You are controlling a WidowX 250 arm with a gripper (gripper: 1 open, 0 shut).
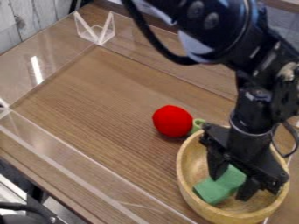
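My black gripper (pixel 243 171) reaches down from the upper right into a tan bowl (pixel 201 206) at the lower right. A green block (pixel 214 190) lies in the bowl, partly under the fingers. The fingertips are over and beside it; whether they hold it I cannot tell.
A red pepper or fruit with a green stem (pixel 172 120) lies just up and left of the bowl. A clear plastic object (pixel 93 28) stands at the top left. The wooden table (pixel 76 105) is mostly clear on the left.
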